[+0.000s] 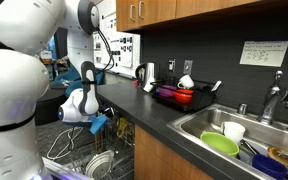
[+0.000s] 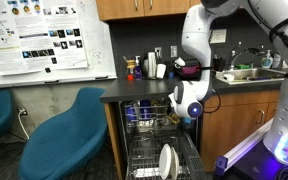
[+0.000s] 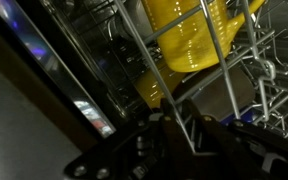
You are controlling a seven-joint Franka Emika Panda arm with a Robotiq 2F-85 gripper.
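My gripper reaches into the upper dish rack (image 3: pixel 156 62) of an open dishwasher. A thin metal wire of this rack runs in between the fingers, and the fingers look shut on it, though the contact is dark. Just beyond the fingertips lies a yellow mug (image 3: pixel 190 34) among the wires. A dark, rounded dish shows beside it, partly hidden by the gripper. In exterior view 1 the white wrist of the arm (image 1: pixel 72 105) is bent low over the rack, with a blue thing (image 1: pixel 99 124) beside it; the fingers are hidden there.
White plates (image 2: pixel 168 161) stand in the lower rack. To the right of the dishwasher are wooden cabinet fronts (image 1: pixel 164 155) under the dark countertop (image 1: pixel 134 108). A sink (image 1: pixel 246 128) holds a green bowl (image 1: pixel 219 143). A blue chair (image 2: pixel 59 130) stands to the left in exterior view 2.
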